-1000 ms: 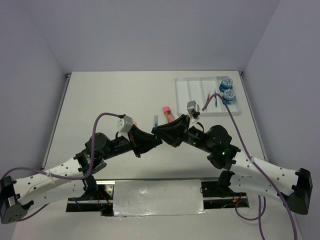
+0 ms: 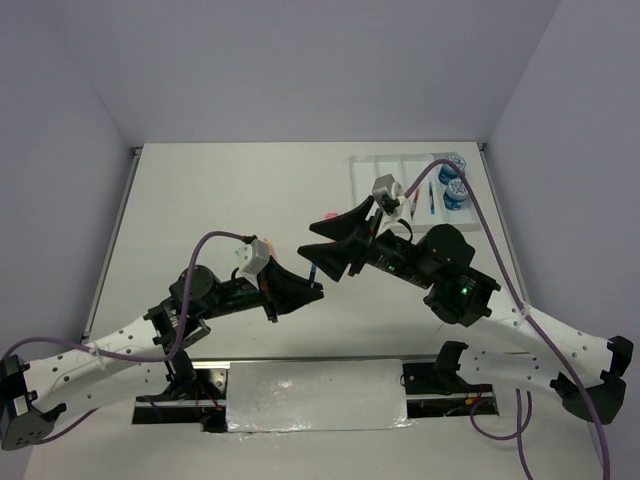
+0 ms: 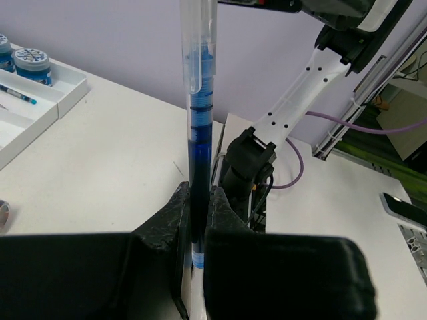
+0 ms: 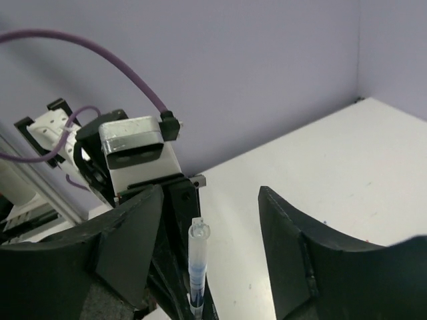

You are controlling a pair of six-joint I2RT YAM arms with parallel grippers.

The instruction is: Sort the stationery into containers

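A clear-barrelled pen with blue ink (image 3: 201, 127) stands upright in my left gripper, which is shut on its lower part. In the top view only a short blue piece of the pen (image 2: 312, 272) shows above the left gripper (image 2: 316, 291). My right gripper is open, its fingers on either side of the pen's clear upper end (image 4: 198, 257) with gaps showing. At the back right lies a white divided tray (image 2: 367, 185), holding a red pen (image 2: 415, 203) and a blue pen (image 2: 432, 198) in its compartments.
Two blue-lidded jars (image 2: 456, 190) stand in the tray's right end. A pink item (image 2: 331, 215) is mostly hidden by the right gripper, and an orange item (image 2: 269, 246) lies behind the left wrist. The table's left and back are otherwise clear.
My right gripper, shut at the pen a second ago, has opened and shifted slightly up the view. The left gripper still has the pen and has moved little.
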